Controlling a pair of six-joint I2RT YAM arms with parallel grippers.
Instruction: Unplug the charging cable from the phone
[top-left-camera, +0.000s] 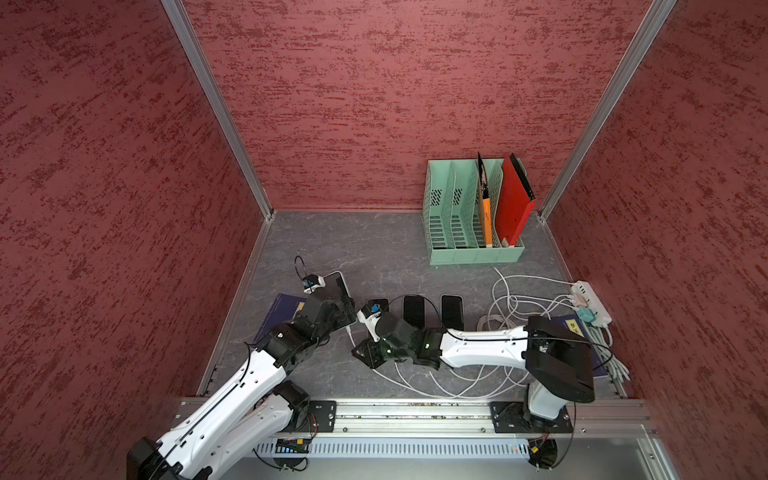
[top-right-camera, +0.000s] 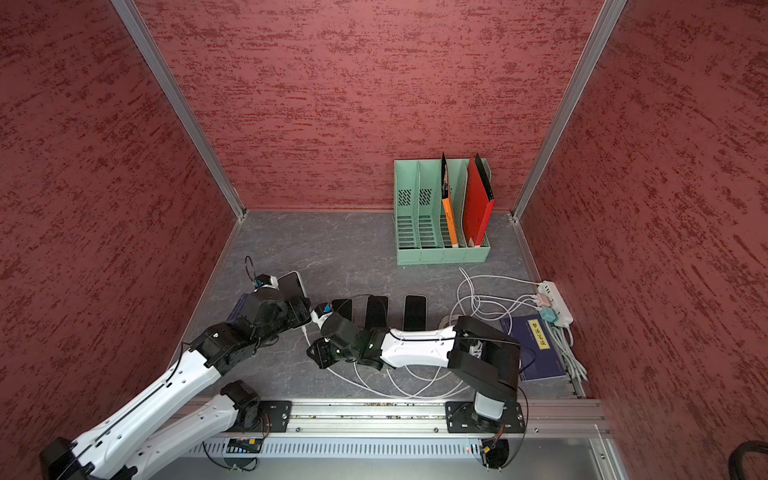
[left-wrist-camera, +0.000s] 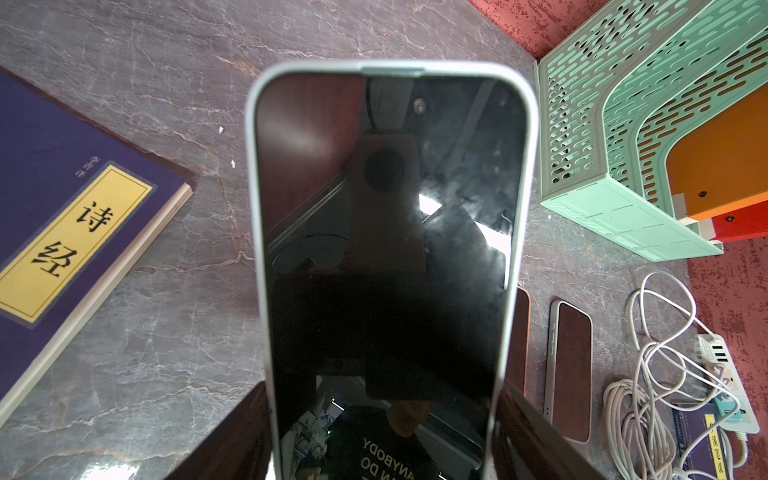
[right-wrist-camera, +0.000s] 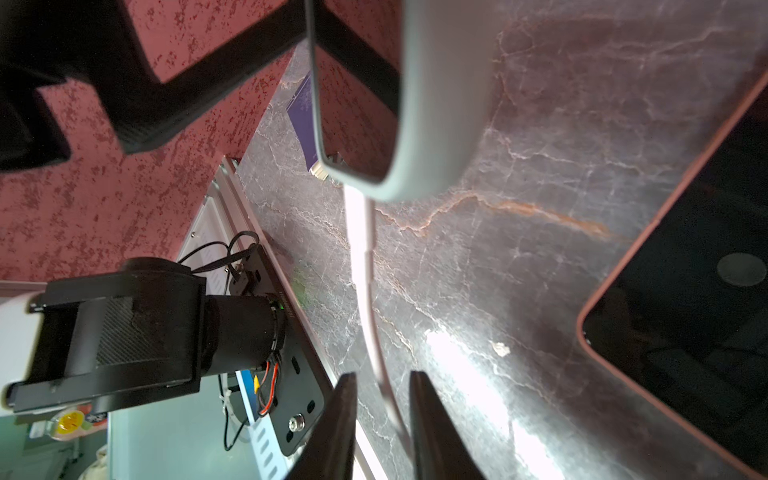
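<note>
The phone (left-wrist-camera: 384, 240), with a dark screen and a pale frame, stands raised in my left gripper, which is shut on its sides. Seen from the right wrist, the phone's lower end (right-wrist-camera: 432, 104) is at the top, and the white charging cable (right-wrist-camera: 369, 320) meets its bottom edge. From there the cable runs down to the fingertips of my right gripper, into the space between them. That gripper is shut; its fingers press on the cable. In the top left view the arms hide much of the phone and connector.
Several other phones lie right of the held one, all of them dark (top-left-camera: 452, 312). White cables sprawl to a power strip (top-left-camera: 590, 302) at the right. A green rack (top-left-camera: 476, 256) stands at the back. A blue book (left-wrist-camera: 80, 224) lies left; the table's back left is clear.
</note>
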